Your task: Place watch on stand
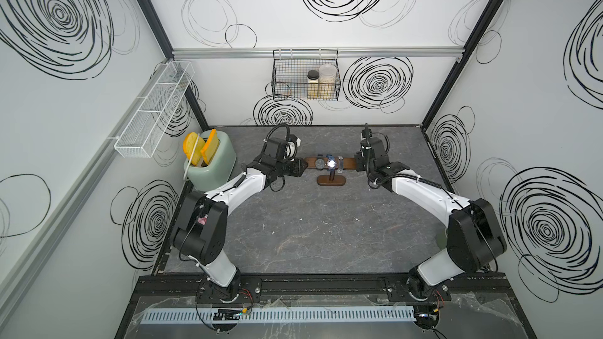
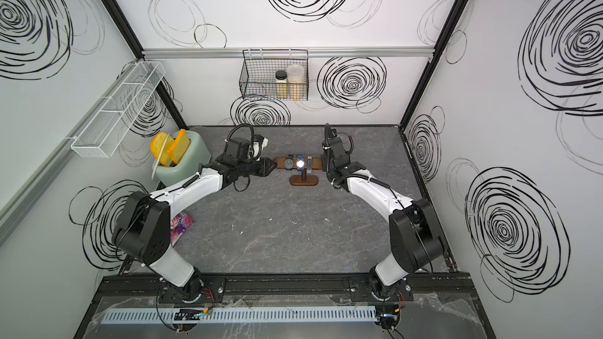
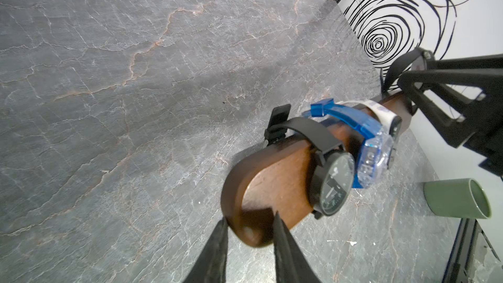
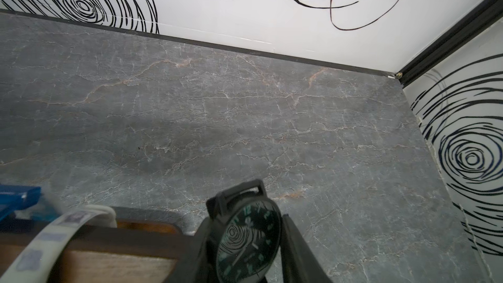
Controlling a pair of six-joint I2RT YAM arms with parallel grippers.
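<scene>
The wooden watch stand point(image 1: 348, 163) stands mid-table on its base point(image 1: 331, 180), bearing a dark watch point(image 3: 330, 183), a blue watch point(image 3: 373, 157) and a white-strapped watch point(image 4: 63, 235). My right gripper is shut on a black watch, at the stand's right end, its strap looped at the bar in the left wrist view. My left gripper is at the stand's left end, fingertips a little apart at the rounded bar end; whether it touches the bar is unclear.
A pale green bin point(image 1: 210, 175) with yellow items stands at the left. A green cup point(image 3: 453, 199) is at the right edge. A wire basket point(image 1: 289, 88) hangs on the back wall. The table's front half is largely clear.
</scene>
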